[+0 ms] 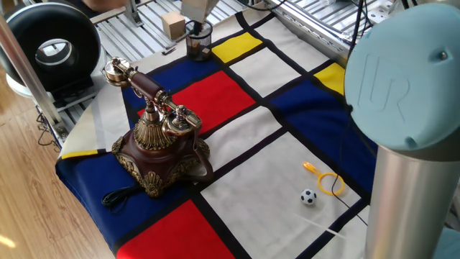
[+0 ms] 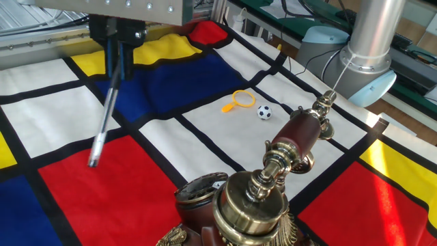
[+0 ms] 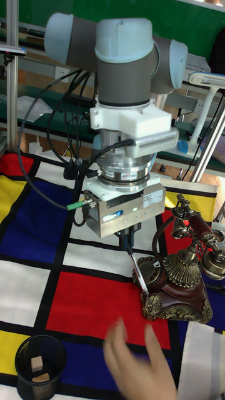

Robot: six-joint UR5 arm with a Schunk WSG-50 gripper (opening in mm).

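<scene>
My gripper (image 2: 120,60), with black fingers under a silver body, hangs above the cloth in exterior view 2. It is shut on a thin silver pen-like rod (image 2: 102,130), which slants downward. The same rod (image 3: 139,274) shows below the black fingers in exterior view 3. In exterior view 1 the gripper (image 1: 195,29) overlaps the black mesh cup (image 1: 199,50) in the picture; the height between them is hard to judge. Seen from above, the cup (image 3: 40,340) holds wooden blocks (image 3: 38,362), and the gripper appears apart from it.
An ornate telephone (image 1: 159,147) stands on the patterned cloth (image 1: 248,201). A small football (image 1: 308,196) and a yellow ring toy (image 1: 330,183) lie on a white square. A person's hand (image 3: 136,360) reaches in near the cup. The central red square is partly covered by the telephone.
</scene>
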